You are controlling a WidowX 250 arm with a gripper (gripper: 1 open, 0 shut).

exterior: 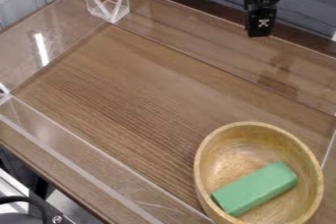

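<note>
My gripper [260, 12] is a dark shape at the top right, over the back edge of the wooden surface; its fingers are small and dark, and their state is hard to make out. A green block [254, 188] lies in a tan round bowl [223, 144] at the bottom right.
A clear angular object [108, 4] stands at the back left. The middle of the wooden surface [144, 100] is bare. A dark cable runs at the bottom left corner.
</note>
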